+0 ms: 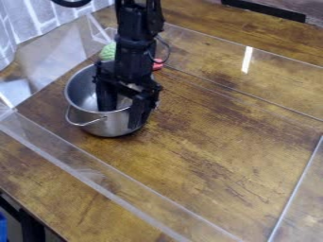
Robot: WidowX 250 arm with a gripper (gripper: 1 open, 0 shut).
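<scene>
The black robot arm reaches down from the top over a steel pot (94, 120) on the wooden table, upper left. Its gripper (124, 97) is at the pot's right side and rim, dark against it; whether it is open or shut on the rim cannot be told. Behind the pot, a green object (109, 52) and a small red item are partly hidden by the arm.
Clear plastic panels (164, 198) border the wooden table (233, 132) along the left, front and right. The middle and right of the table are bare.
</scene>
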